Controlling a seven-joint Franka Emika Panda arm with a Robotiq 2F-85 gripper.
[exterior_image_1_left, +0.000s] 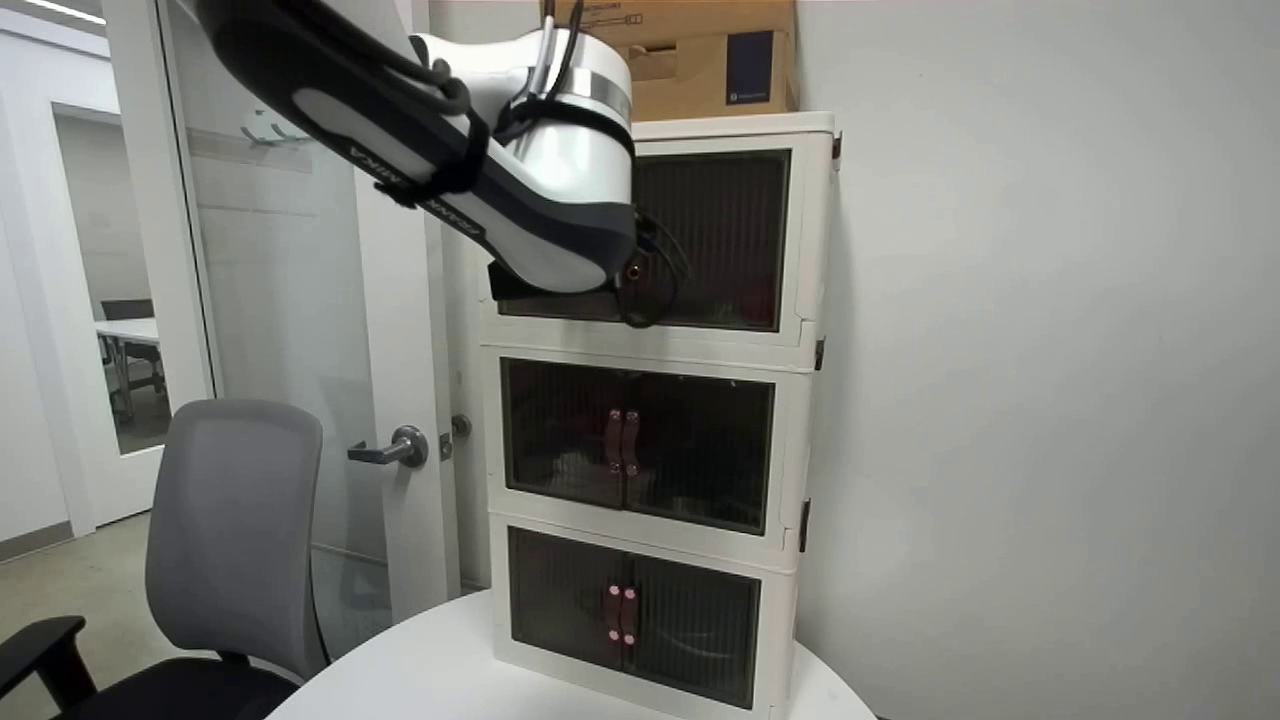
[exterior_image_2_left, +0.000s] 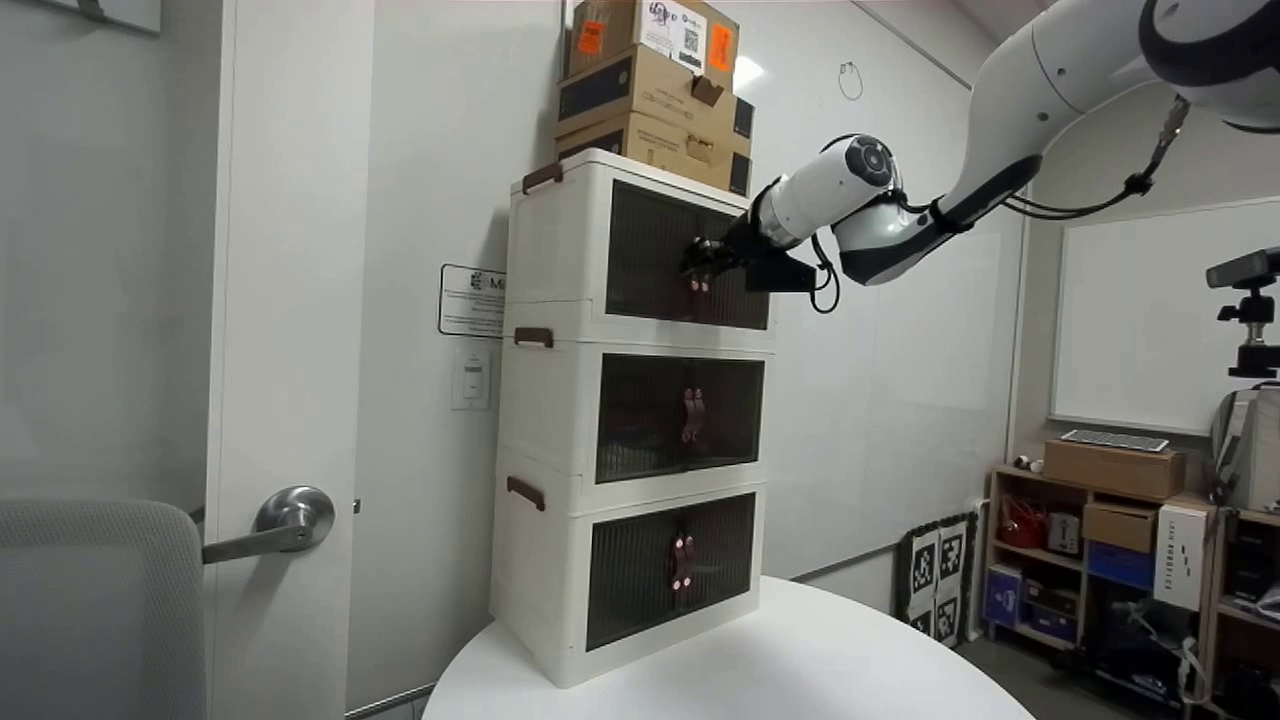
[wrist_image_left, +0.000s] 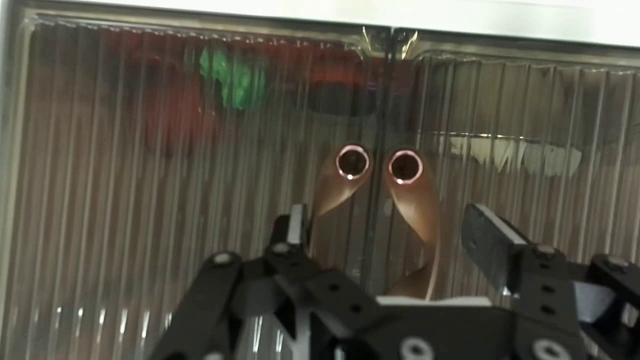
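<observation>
Two brown handles sit side by side at the centre seam of the cabinet's top doors, which are closed. In the wrist view, the left handle (wrist_image_left: 337, 185) and right handle (wrist_image_left: 417, 204) both appear within the span between my fingers. My gripper is open, its left finger (wrist_image_left: 295, 225) close to the left handle's outer side and its right finger (wrist_image_left: 492, 231) farther out. Exterior view 2 has the gripper (exterior_image_2_left: 696, 257) at the top doors, by the handles. The forearm hides it in exterior view 1. Contact with either handle cannot be made out.
Below are the middle doors (exterior_image_1_left: 696, 450) and bottom doors (exterior_image_1_left: 708, 624), all closed. Cardboard boxes (exterior_image_2_left: 654, 102) are stacked on the cabinet (exterior_image_2_left: 546, 420). It stands on a round white table (exterior_image_2_left: 828, 648), bare in front. Red and green items (wrist_image_left: 237, 81) show dimly through the ribbed panel.
</observation>
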